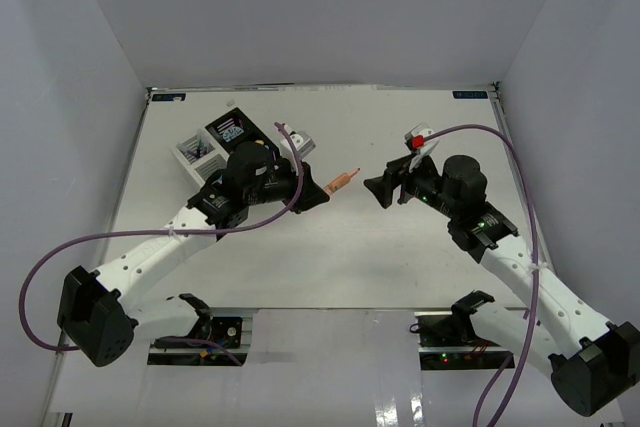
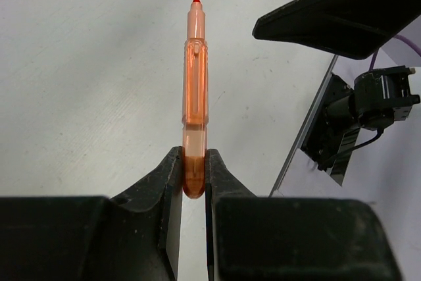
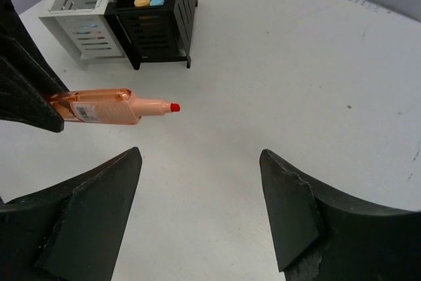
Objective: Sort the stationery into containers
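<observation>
An orange highlighter [image 2: 195, 90] with a bare red tip is pinched at its rear end by my left gripper. In the top view the highlighter [image 1: 341, 181] points to the right, held over the middle of the table. Facing it across a small gap is my right gripper [image 1: 384, 187]. In the right wrist view this gripper is open, with nothing between its fingers. The highlighter's tip [image 3: 174, 107] is beyond those fingers, apart from them. A white basket [image 1: 185, 159] and a black basket [image 3: 187, 11] stand at the back left.
Small yellow, orange and blue pieces [image 3: 156, 2] lie in the black basket. My left arm partly covers the baskets in the top view. The table [image 1: 420, 257] is bare at the front, middle and right.
</observation>
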